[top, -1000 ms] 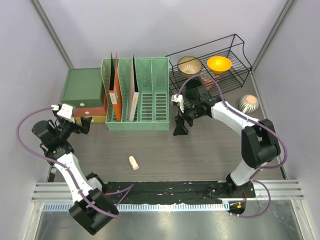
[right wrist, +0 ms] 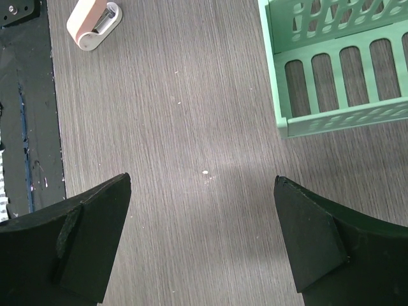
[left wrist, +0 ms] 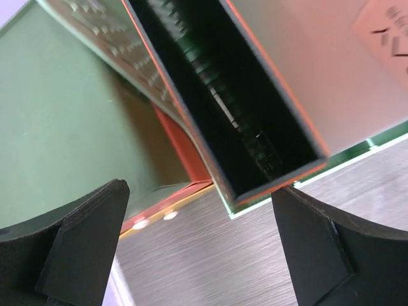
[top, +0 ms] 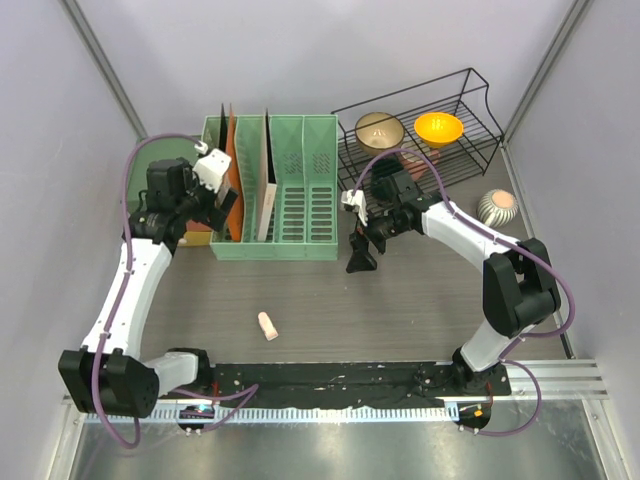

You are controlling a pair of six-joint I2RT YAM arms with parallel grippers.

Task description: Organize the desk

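A green file organizer holds several upright binders, including an orange one and a white one. My left gripper stands open at the organizer's left side, over the orange binder's front end; in the left wrist view a binder's dark end with orange edging lies just beyond its fingers. Stacked green, red and yellow boxes sit left of the organizer, partly hidden by my arm. My right gripper is open above bare desk, right of the organizer, with nothing between its fingers.
A black wire rack at the back right holds a beige bowl and a yellow bowl. A striped round object is beside it. A small pale item lies on the front of the desk, otherwise mostly clear.
My left arm has swung from the front left toward the back and right, bringing its gripper over the organizer's left end and covering part of the boxes. The right arm is unmoved.
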